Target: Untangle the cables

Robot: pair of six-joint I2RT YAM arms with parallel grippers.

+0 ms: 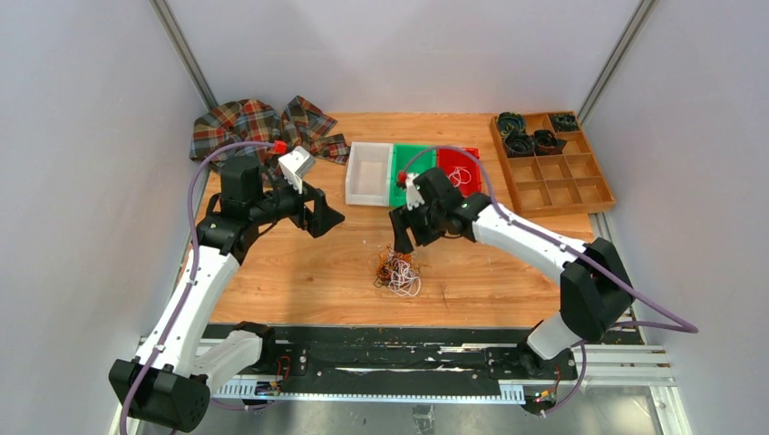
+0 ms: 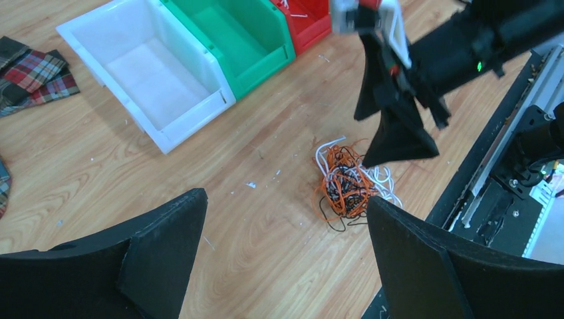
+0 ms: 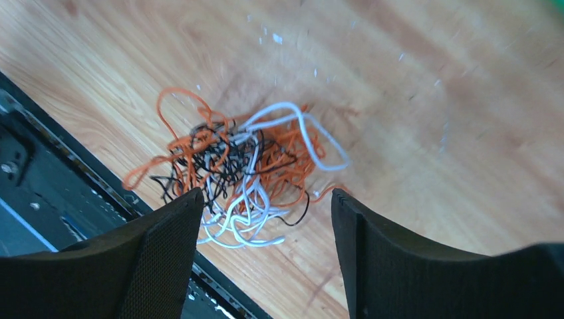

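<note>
A tangled pile of orange, white and black cables (image 1: 399, 276) lies on the wooden table, mid-front in the top view. My right gripper (image 1: 402, 237) hangs just above and behind it; in the right wrist view its fingers stand apart over the tangle, with nothing held. My left gripper (image 1: 319, 216) is open at the left, higher and away from the pile, and the left wrist view shows its empty spread fingers. A white cable (image 1: 459, 174) lies in the red bin (image 1: 470, 187).
A white bin (image 1: 367, 174) and a green bin (image 1: 396, 156) stand behind the pile. A wooden compartment tray (image 1: 562, 192) with dark coils is at back right, a plaid cloth (image 1: 236, 122) at back left. The table left of the pile is clear.
</note>
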